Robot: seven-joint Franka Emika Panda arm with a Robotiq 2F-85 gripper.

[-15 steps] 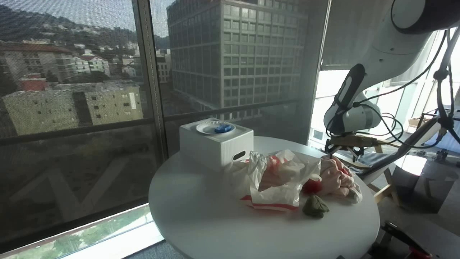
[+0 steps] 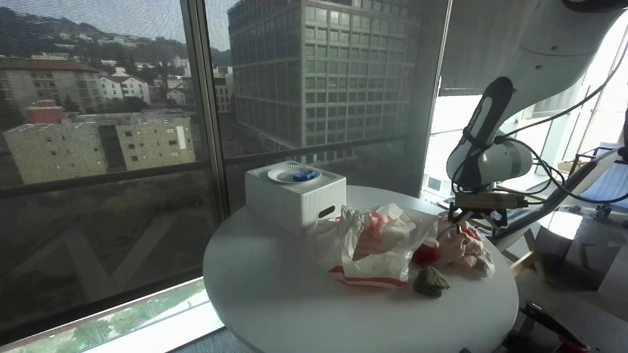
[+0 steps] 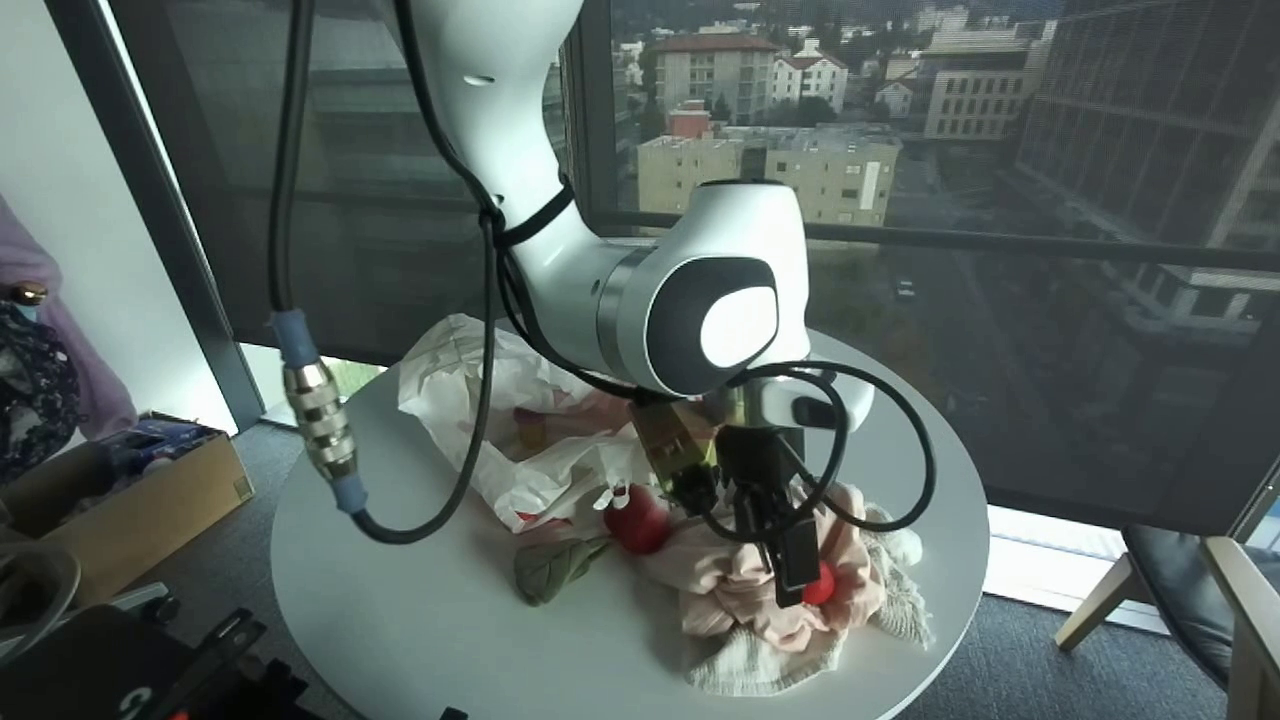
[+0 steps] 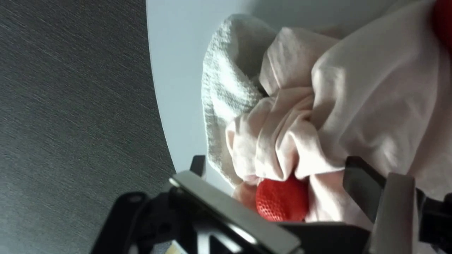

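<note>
Above the crumpled pink cloth [image 2: 457,247] at the table's right side, my gripper [image 2: 478,226] hangs open. From the wrist view, the cloth [image 4: 373,97] lies bunched over a white woven cloth [image 4: 220,80]. A textured red ball-like thing [image 4: 281,199] peeks out of its folds between my spread fingers, with nothing gripped. In the second exterior view the same red thing [image 3: 819,584] shows beside one dark finger [image 3: 792,570]. Another red round object [image 3: 637,521] rests against the cloth's left edge.
A white plastic bag [image 2: 377,247] lies open mid-table, with a dark green leafy thing [image 2: 431,282] in front. Behind it, a white box [image 2: 288,203] carries a paper plate [image 2: 277,175] and a blue object [image 2: 304,175]. The table's left front [image 2: 276,300] is clear.
My arm and gripper have moved slightly right and lower in exterior view 1, closer to the pink cloth. The objects on the table look unmoved.
</note>
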